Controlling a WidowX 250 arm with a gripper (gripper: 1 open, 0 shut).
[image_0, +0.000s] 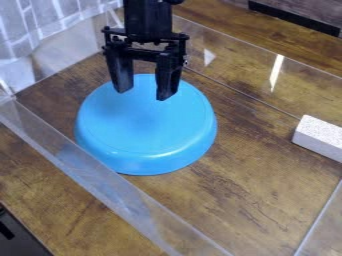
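Note:
A large blue round object, smooth and domed like an upturned dish, lies on the wooden floor of a clear-walled tray. My black gripper hangs over its back part, the two fingers spread apart to either side. I see nothing between them; whether the tips touch the blue surface I cannot tell.
A white block lies at the right. Clear plastic walls run round the work area, with a white curtain at the back left. Bare wood is free to the right of and in front of the blue object.

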